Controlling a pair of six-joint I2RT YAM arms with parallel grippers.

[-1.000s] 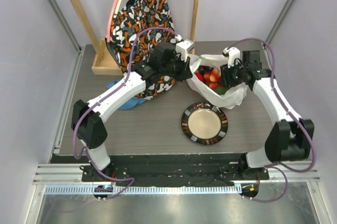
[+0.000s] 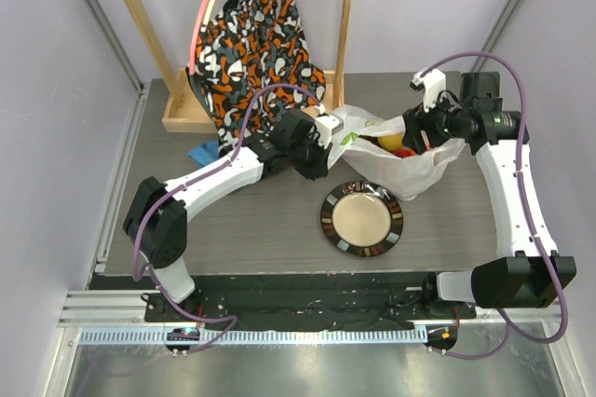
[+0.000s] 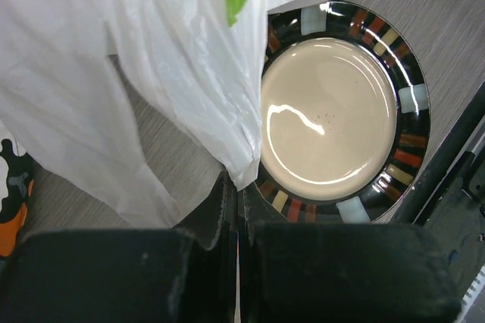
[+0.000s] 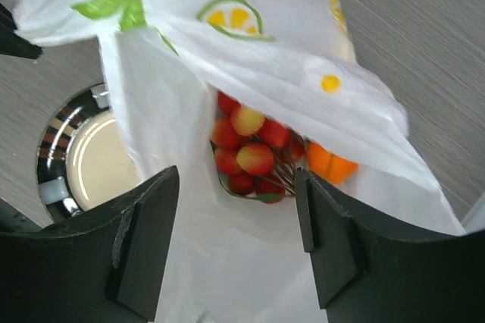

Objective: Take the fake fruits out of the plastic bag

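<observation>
The white plastic bag (image 2: pixel 400 171) lies crumpled on the table, its near-left corner drawn to a point. My left gripper is shut on that corner, the thin film running up from its fingertips. Inside the bag, the right wrist view shows a cluster of red and yellow fake fruits (image 4: pixel 254 148) and an orange fruit (image 4: pixel 330 164). A yellow fruit (image 2: pixel 390 142) shows through the opening from above. Over the bag's right side, my right gripper stands open, with no fruit held between its fingers. A printed fold of film hides part of the contents.
A dark-rimmed plate (image 2: pixel 361 218) with a cream centre sits just in front of the bag, empty. Camouflage cloth (image 2: pixel 251 52) hangs on a wooden stand (image 2: pixel 177 108) at the back left. Bare table (image 2: pixel 251 239) lies left of the plate.
My left gripper has come toward the front, pulling the bag's corner with it. My right gripper has risen and shifted right. More film now covers the fruits; the plate stays put.
</observation>
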